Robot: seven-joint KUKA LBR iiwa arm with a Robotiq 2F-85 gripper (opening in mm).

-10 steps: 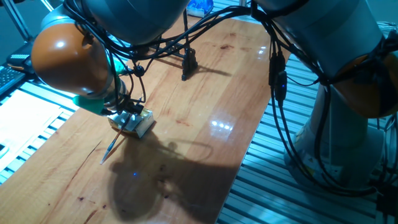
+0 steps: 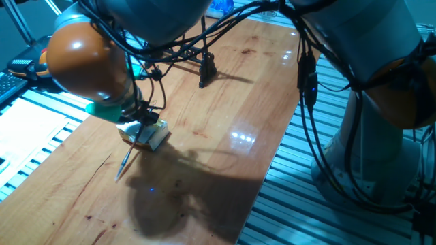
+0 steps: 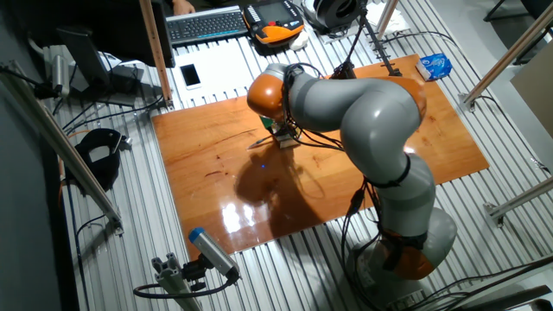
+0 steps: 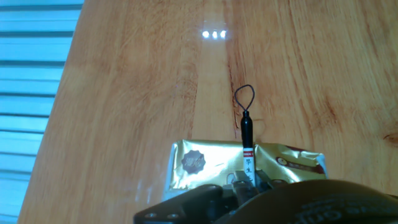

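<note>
A slim brush-like pen point(image 4: 247, 132), with a black end, a cord loop and a white and red label, is pinched between the fingertips of my gripper. Beneath it lies a gold foil packet point(image 4: 214, 163), partly hidden by the gripper in the wrist view. From exterior view 1, the gripper point(image 2: 143, 117) is just over the packet point(image 2: 155, 136), and the pen point(image 2: 124, 163) slants down past the packet's side, its thin tip close to the wood. Whether the tip touches the table cannot be told. In exterior view 2 the pen point(image 3: 259, 142) shows small beside the arm.
The wooden table point(image 3: 203, 173) is mostly bare around the packet. A black stand point(image 2: 207, 68) rises farther back. A blue packet point(image 3: 434, 66) lies at the table's far corner. Loose cables point(image 2: 238, 15) hang along the arm.
Over the last second my gripper and the pen have shifted slightly to the right in exterior view 1. The packet has stayed where it was.
</note>
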